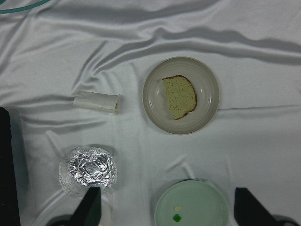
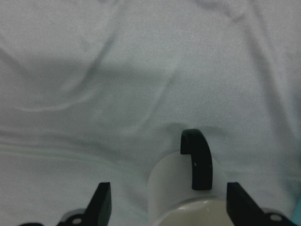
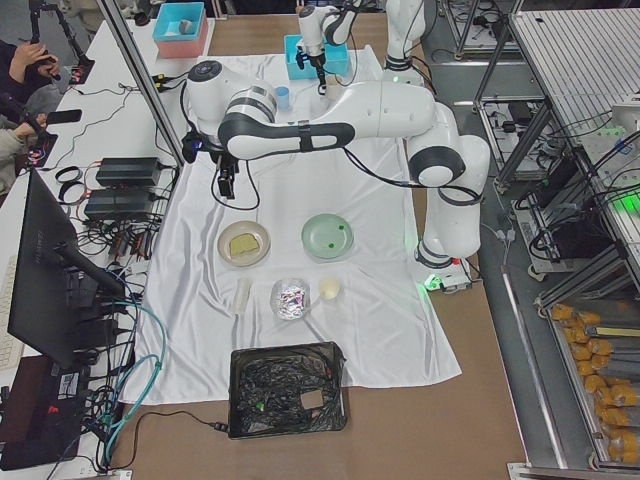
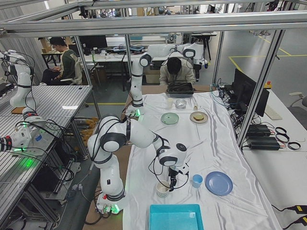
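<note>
In the right wrist view a white mug (image 2: 169, 188) with a black handle (image 2: 201, 165) sits between the open fingers of my right gripper, low on the cloth. In the camera right view that gripper is at the mug (image 4: 162, 190). My left gripper stands open, high above the far end, over a bread slice (image 1: 178, 96) on a beige plate (image 1: 155, 113), a green plate (image 1: 190, 207), a foil-covered bowl (image 1: 88, 169) and a rolled white item (image 1: 96, 100).
A blue cup (image 4: 197, 180), blue plate (image 4: 218, 183) and turquoise bin (image 4: 175, 220) lie near the right arm. A bag-lined black tray (image 3: 287, 390) stands at the other end. The cloth's middle is mostly clear.
</note>
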